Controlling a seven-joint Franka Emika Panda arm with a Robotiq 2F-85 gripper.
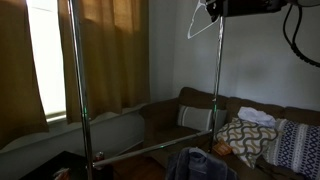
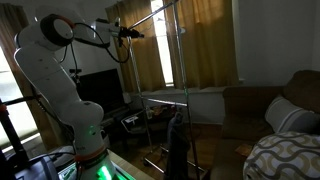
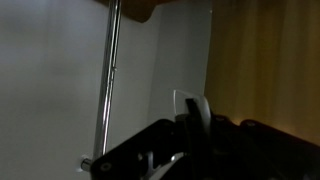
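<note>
A thin white clothes hanger hangs at the top of exterior view 1, beside the rack's right upright. My gripper is shut on it, high up by the rack. From the other side, the gripper shows small and dark near the rack's top bar. The wrist view shows a pale bit of the hanger at the dark fingers; the rest of it is hidden or too dim there. Lower down, a dark blue garment hangs at the rack; how it is held cannot be seen.
A chrome upright runs close to the gripper's left in the wrist view. Brown curtains cover the window behind. A brown sofa with patterned cushions stands beyond the rack. Open air lies above the sofa.
</note>
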